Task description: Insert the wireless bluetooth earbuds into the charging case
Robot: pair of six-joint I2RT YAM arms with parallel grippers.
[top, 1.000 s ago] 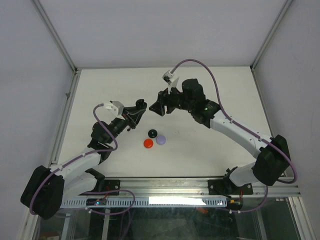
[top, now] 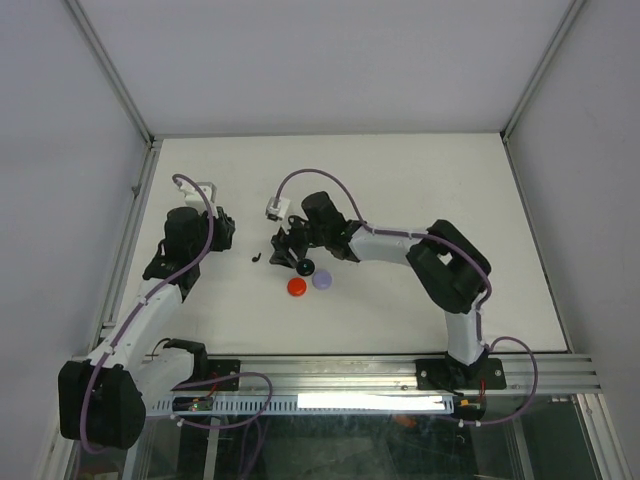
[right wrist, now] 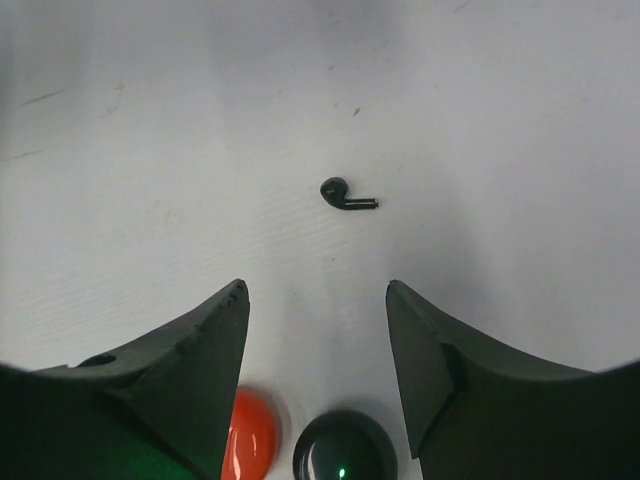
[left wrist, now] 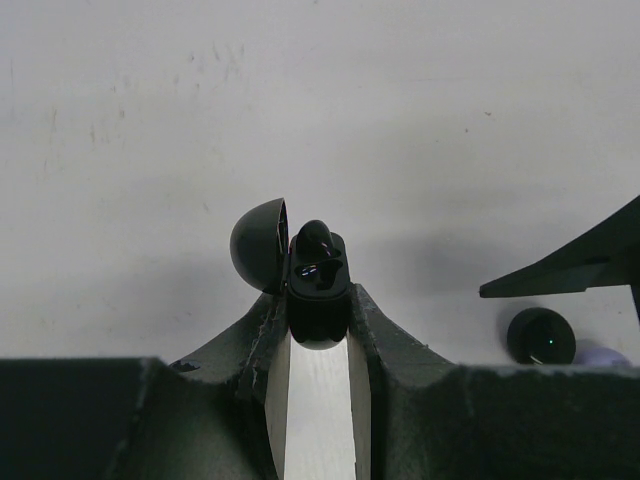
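Note:
My left gripper is shut on the black charging case (left wrist: 318, 285), whose lid (left wrist: 258, 247) stands open; a dark rounded piece, perhaps an earbud, shows inside. In the top view this gripper (top: 224, 228) is at the left. A loose black earbud (right wrist: 340, 197) lies on the table, seen in the top view (top: 256, 257) between the two grippers. My right gripper is open above the table, its fingertips below that earbud in the right wrist view.
A red disc (top: 297, 286), a black round piece (right wrist: 345, 450) and a lilac disc (top: 322, 279) lie near the right gripper. The right side and back of the table are clear.
My left gripper has drawn back leftwards with the case. My right gripper has moved left and toward the front, toward the loose earbud and discs.

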